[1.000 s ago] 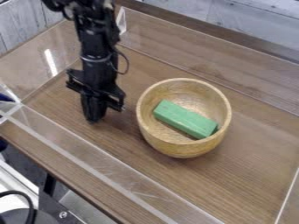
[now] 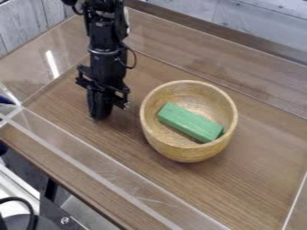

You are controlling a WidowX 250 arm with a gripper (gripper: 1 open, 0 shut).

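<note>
My black arm hangs from the top left over the wooden table, its gripper [image 2: 100, 105] low at the table surface, left of a tan round bowl [image 2: 192, 151]. A green block [image 2: 189, 121] lies in the bowl. The fingers are dark and small, so I cannot tell whether they are open or shut or hold anything.
The wooden table [image 2: 240, 193] is clear to the right and in front of the bowl. A pale wall runs along the back. The table's left edge, with dark cables below it, is at the lower left.
The arm has shifted slightly toward the right. The gripper stays low beside the bowl. The block has not visibly moved.
</note>
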